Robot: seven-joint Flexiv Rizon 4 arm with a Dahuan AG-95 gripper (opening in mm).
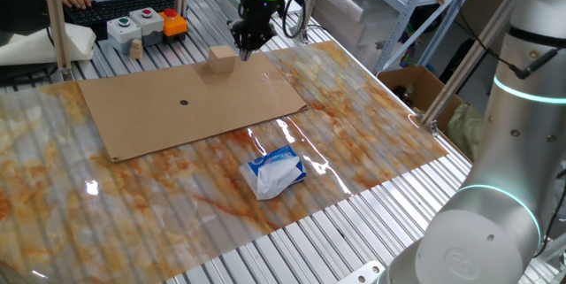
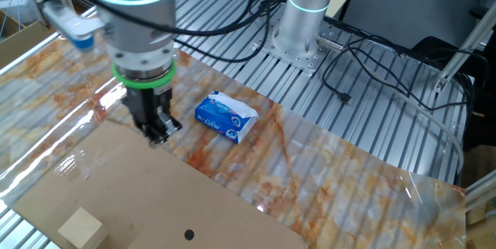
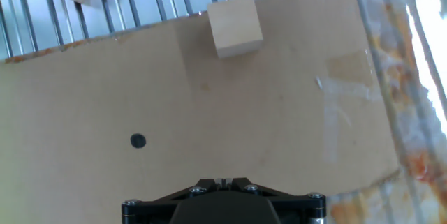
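A plain light-brown cube [image 1: 221, 59] rests at the far edge of the flat cardboard sheet [image 1: 168, 125]. From above it appears as a pale block [image 3: 234, 23] at the top of the wrist view; in the second exterior view the cube [image 2: 82, 229] is at the lower left. My gripper [image 1: 245, 55] hangs above the sheet, apart from the cube. At the bottom of the wrist view its fingertips [image 3: 207, 183] are together, nothing visible between them. A blue-and-white tissue pack [image 2: 225, 117] lies on the marbled mat, clear of the sheet.
Button boxes [image 1: 152, 26] and a small wooden piece [image 1: 136, 49] stand beyond the sheet's far edge. The marbled mat [image 1: 177, 222] is mostly bare around the tissue pack. A dark round spot [image 3: 138, 141] marks the cardboard. Metal posts rise at the table's edges.
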